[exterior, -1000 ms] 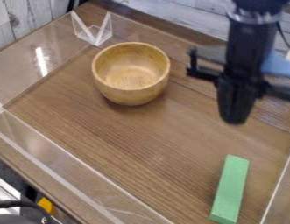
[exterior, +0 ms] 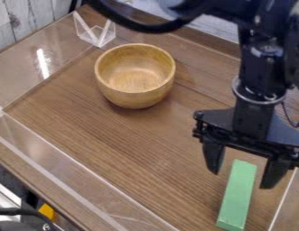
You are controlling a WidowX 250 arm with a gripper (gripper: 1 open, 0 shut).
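My black gripper (exterior: 243,155) is open, its two fingers spread apart and pointing down, just above and around the upper end of a green rectangular block (exterior: 236,198) lying on the wooden table at the lower right. Whether the fingers touch the block cannot be told.
A yellow wooden bowl (exterior: 135,74) sits at the upper left, with a clear angular plastic object (exterior: 98,30) behind it. The middle and left of the wooden table (exterior: 116,153) are otherwise bare. Transparent edges run along the left and lower right sides.
My gripper has come down and toward the front, from high at the back right to over the green block. The block and bowl have not moved.
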